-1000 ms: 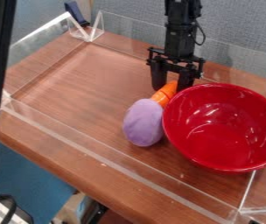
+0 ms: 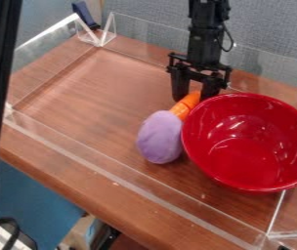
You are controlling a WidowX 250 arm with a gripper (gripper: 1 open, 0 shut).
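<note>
My black gripper [image 2: 197,80] reaches down from the top centre onto an orange carrot-like object [image 2: 186,105], its fingers around the upper end; whether they are closed on it is hidden. A purple oval object [image 2: 159,139] lies just in front of the orange one. A large red bowl [image 2: 249,146] sits to the right, close beside both.
The wooden surface [image 2: 93,88] is clear on the left, bordered by low transparent walls [image 2: 34,132]. A grey textured wall stands behind. A blue area lies beyond the front left edge.
</note>
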